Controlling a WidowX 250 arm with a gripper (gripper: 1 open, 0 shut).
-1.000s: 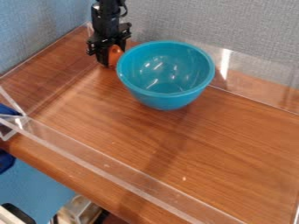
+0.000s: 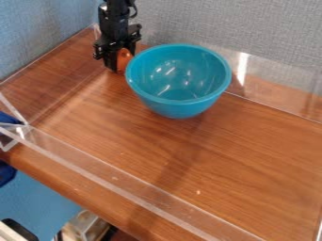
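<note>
A black gripper (image 2: 116, 58) hangs at the back left of the wooden table, low over the surface and shut on an orange object (image 2: 123, 59) that is partly hidden by it. Just to the right stands a large teal bowl (image 2: 178, 80), upright and empty. I cannot tell whether the orange object touches the bowl.
Clear low walls (image 2: 151, 193) edge the table, with a grey back wall (image 2: 239, 28) behind. The front and right of the table are bare. A dark blue object (image 2: 6, 169) shows past the left edge.
</note>
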